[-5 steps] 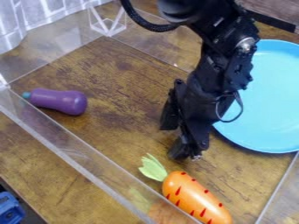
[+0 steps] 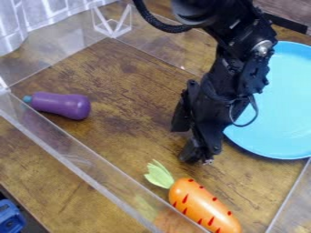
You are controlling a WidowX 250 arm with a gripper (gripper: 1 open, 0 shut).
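Observation:
The black gripper (image 2: 195, 136) hangs low over the wooden surface at centre, just behind a toy carrot (image 2: 201, 202) with green leaves at the bottom. Its fingers are dark and overlap, so I cannot tell whether it is open or shut. A purple toy eggplant (image 2: 61, 105) lies to the left, apart from the gripper. A light blue plate (image 2: 274, 118) sits at the right, partly hidden behind the arm.
Clear plastic walls (image 2: 79, 155) border the wooden surface (image 2: 115, 73). A blue object (image 2: 7, 216) is outside at the lower left. Bare wood lies between eggplant and gripper.
The gripper has shifted very slightly; the toys and plate have not moved.

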